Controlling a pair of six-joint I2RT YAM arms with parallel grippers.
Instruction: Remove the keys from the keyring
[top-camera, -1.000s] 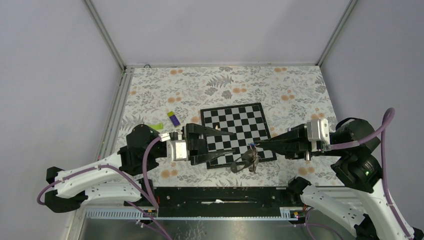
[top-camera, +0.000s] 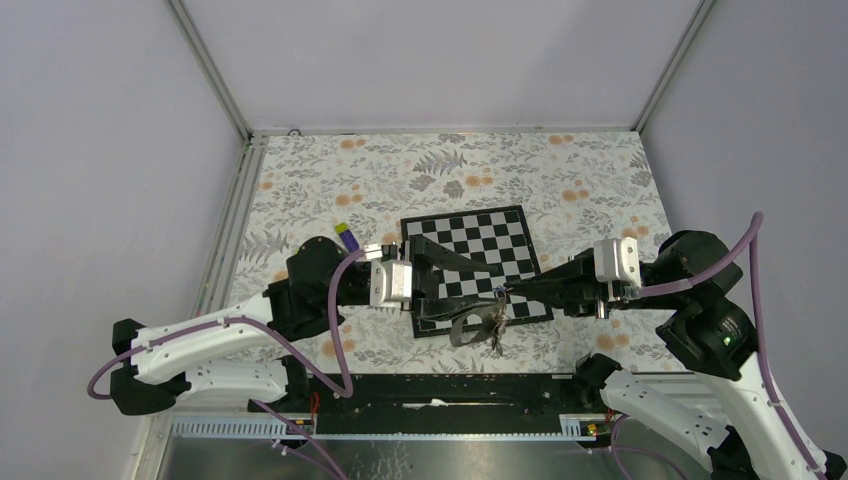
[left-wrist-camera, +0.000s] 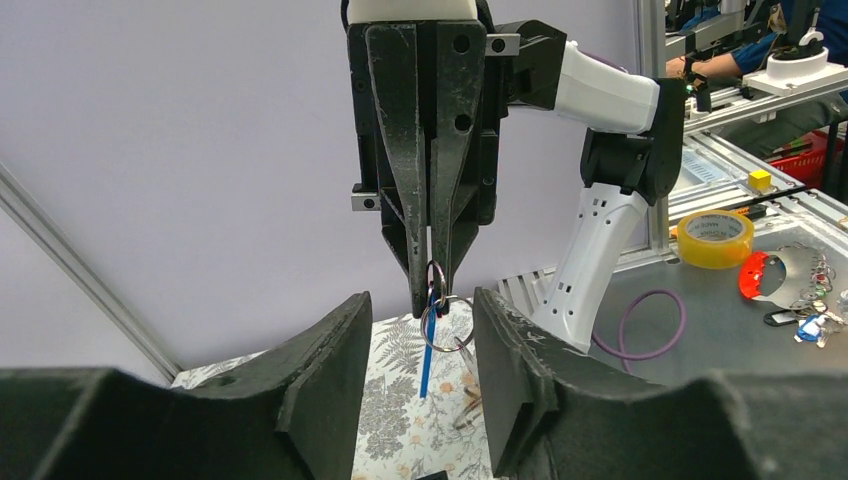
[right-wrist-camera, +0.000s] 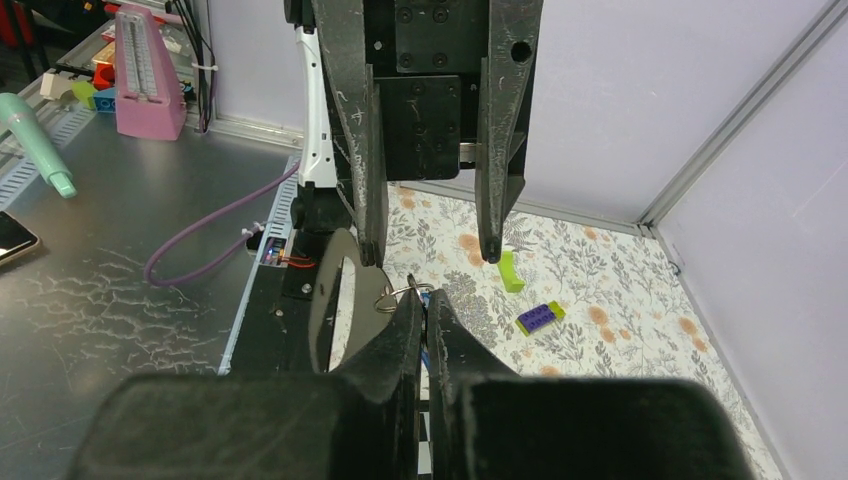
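My right gripper is shut, with the thin wire keyring (right-wrist-camera: 395, 296) held at its fingertips. In the left wrist view the ring (left-wrist-camera: 447, 323) hangs just below the right gripper, beside a narrow blue piece (left-wrist-camera: 427, 370). Some keys (top-camera: 497, 324) and a flat grey loop-shaped piece (top-camera: 465, 330) dangle below in the top view. My left gripper is part open, its fingers on either side of the ring; the right one lies close to the ring's edge. Whether it touches cannot be told.
Beneath the grippers lies a checkered board (top-camera: 460, 232) on the floral sheet (top-camera: 330, 180). A purple-and-yellow block (right-wrist-camera: 540, 318) and a green piece (right-wrist-camera: 510, 272) rest on the sheet left of the board. The sheet's back area is clear.
My left gripper has moved right, its fingers now near the keyring. The right gripper has shifted slightly left with the ring, and the hanging grey piece has swung and turned.
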